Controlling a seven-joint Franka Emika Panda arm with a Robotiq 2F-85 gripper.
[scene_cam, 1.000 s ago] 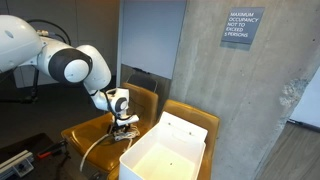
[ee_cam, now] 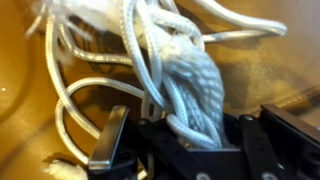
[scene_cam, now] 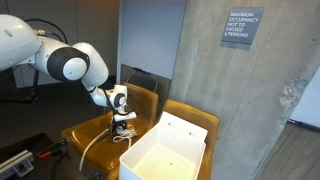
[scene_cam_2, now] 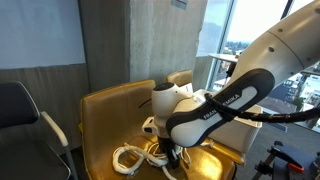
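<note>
A white rope lies in loose loops on the brown leather chair seat. My gripper points down among the loops, close to the seat. In the wrist view, a thick bunch of the white rope leads down between the dark fingers, and my gripper appears shut on it. Other loops spread out on the leather, and a frayed white end shows at the lower left. The fingertips themselves are largely hidden by rope.
A large white open box stands right of the rope, on the seat of another brown chair. The brown backrest rises behind the gripper. A dark chair stands to the left in the second exterior view.
The arm and gripper have shifted only slightly over the rope, with the gripper staying low at the seat. The box has not moved.
</note>
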